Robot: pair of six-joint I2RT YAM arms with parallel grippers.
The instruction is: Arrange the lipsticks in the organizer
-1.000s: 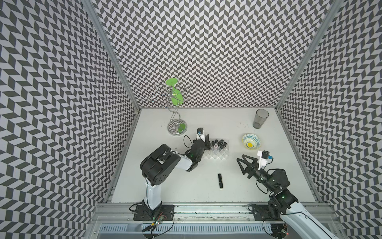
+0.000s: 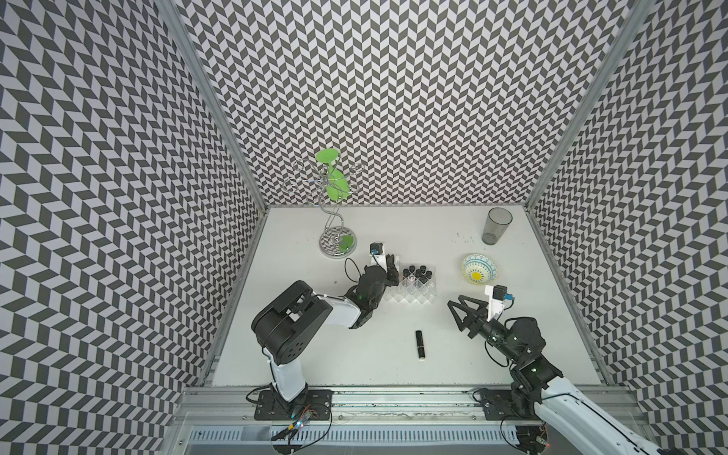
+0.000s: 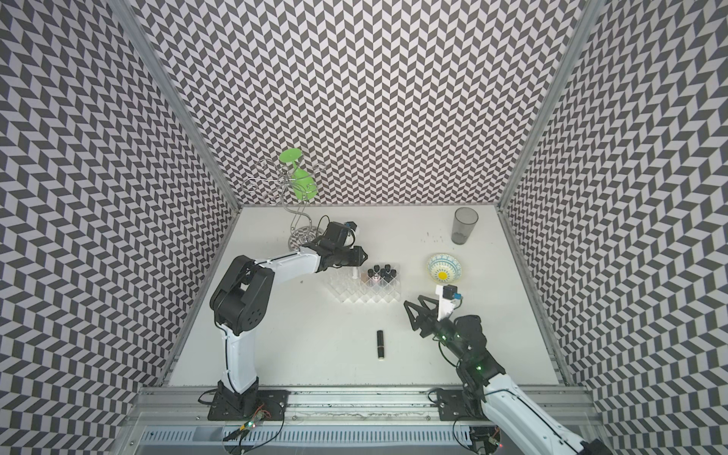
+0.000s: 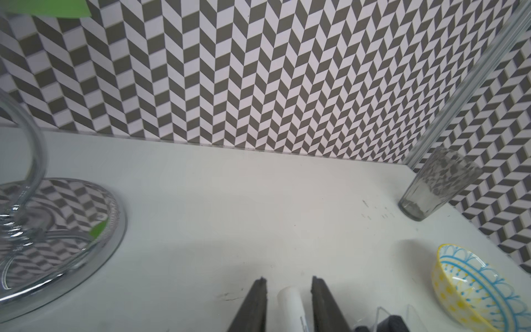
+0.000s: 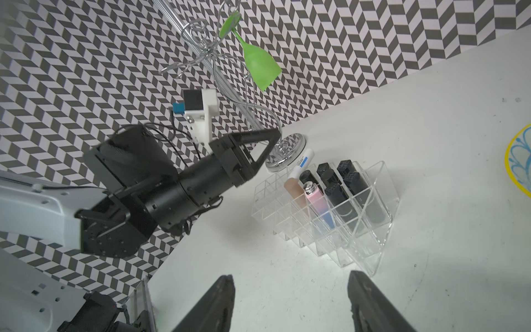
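Note:
A clear acrylic organizer (image 5: pixel 381 232) holds several dark lipsticks (image 5: pixel 359 193) and a pink one (image 5: pixel 315 196). My left gripper is at the organizer's left end with a white tube between its fingers, also seen in the right wrist view. A lone black lipstick (image 2: pixel 420 345) lies on the table in front of the organizer. My right gripper stands open and empty to the right of that lipstick, its fingertips pointing toward the organizer.
A patterned bowl (image 2: pixel 479 269) and a grey glass (image 2: pixel 496 226) are at the right rear. A metal stand (image 2: pixel 337 241) with green parts is at the left rear. The front table area is mostly clear.
My left arm has shifted slightly left, staying by the organizer. My right gripper has moved a little left.

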